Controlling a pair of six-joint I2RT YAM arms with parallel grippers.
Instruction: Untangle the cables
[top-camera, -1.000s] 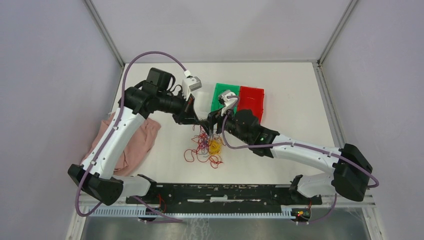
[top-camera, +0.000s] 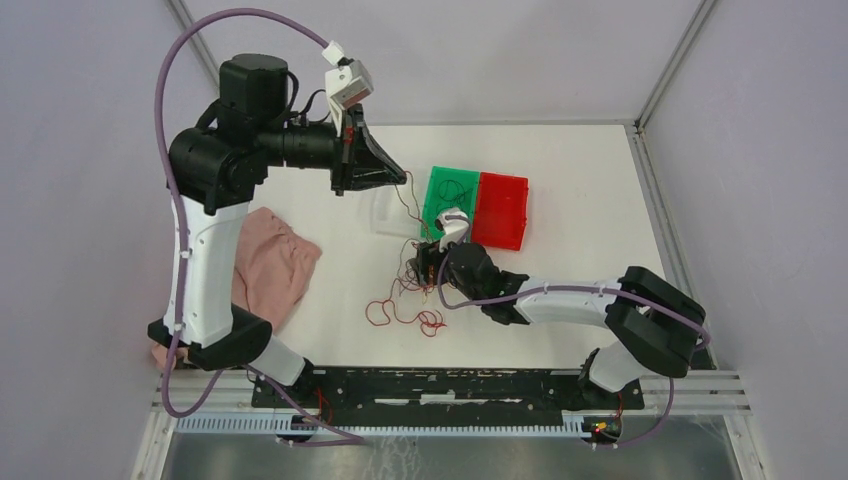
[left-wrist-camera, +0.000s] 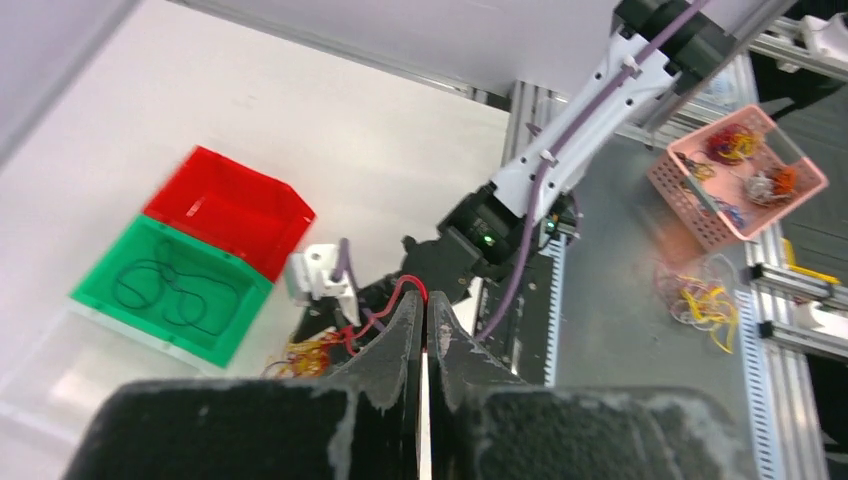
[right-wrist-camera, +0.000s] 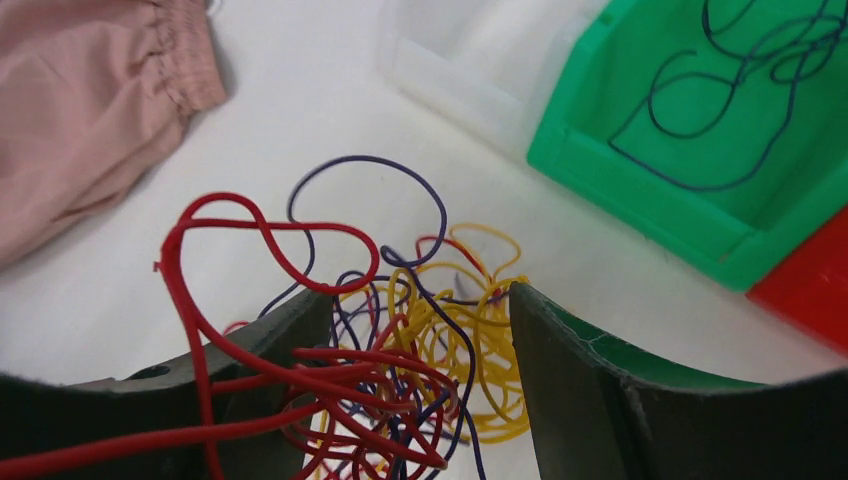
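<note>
Raised high at the left, my left gripper (top-camera: 402, 181) is shut on a red cable (left-wrist-camera: 413, 281) that runs down from its tips toward the tangle. Below, my right gripper (top-camera: 422, 262) is over the tangle with its fingers (right-wrist-camera: 565, 390) part open. Between and beyond those fingers lie red loops (right-wrist-camera: 350, 385), a dark blue cable (right-wrist-camera: 437, 300) and a yellow cable (right-wrist-camera: 490, 330), all intertwined. Whether the right fingers touch any strand cannot be told. Loose red loops (top-camera: 430, 322) lie on the white table in front of the grippers.
A green bin (top-camera: 433, 196) holding a dark cable stands behind the right gripper, beside an empty red bin (top-camera: 516, 212) and a translucent bin (top-camera: 392, 216). A pink cloth (top-camera: 272, 262) lies at the left. The table's right side is clear.
My left gripper has risen, drawing a red strand up from the tangle. The right gripper has moved lower, over the tangle, and the two grippers now stand farther apart.
</note>
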